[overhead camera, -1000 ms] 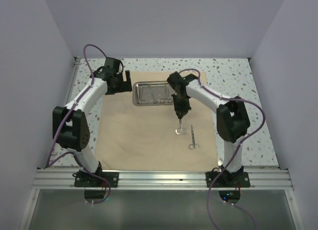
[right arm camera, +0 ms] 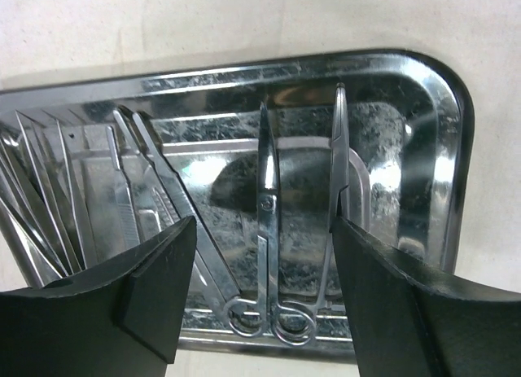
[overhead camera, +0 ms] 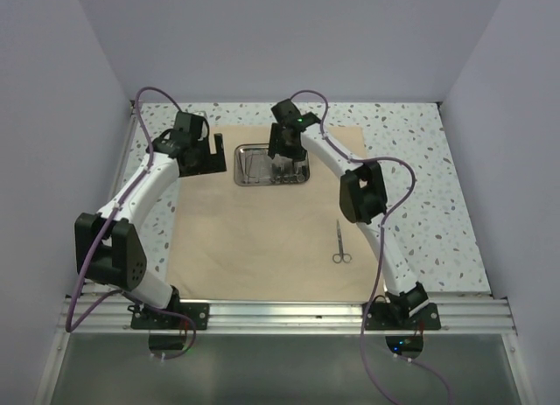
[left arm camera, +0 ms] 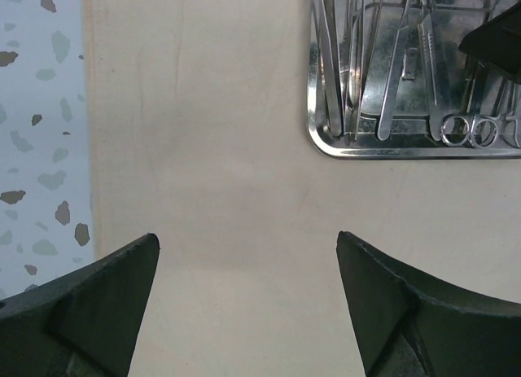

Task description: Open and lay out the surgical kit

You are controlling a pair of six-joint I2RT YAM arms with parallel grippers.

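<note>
In the top view the steel tray (overhead camera: 249,184) lies on the beige cloth (overhead camera: 254,247). My right gripper stands open low over the tray's right half. Between its fingers lie ring-handled scissors (right arm camera: 268,190), apart from both pads. A slim pointed instrument (right arm camera: 339,141) runs close to the right finger, its lower part partly hidden. Several tweezers, handles and other tools (left arm camera: 392,84) fill the tray's left part. Another pair of scissors (overhead camera: 340,243) lies on the cloth at the right. My left gripper (overhead camera: 218,151) is open and empty above the cloth, left of the tray.
The speckled table (overhead camera: 420,195) shows at both sides of the cloth. Most of the cloth in front of the tray is bare. Both arms reach in from the front, and the right arm (overhead camera: 363,191) passes over the cloth's right edge.
My right gripper moved from the cloth's right side back over the tray, carrying ring-handled scissors, and has opened there. The left gripper has shifted slightly left and toward the front.
</note>
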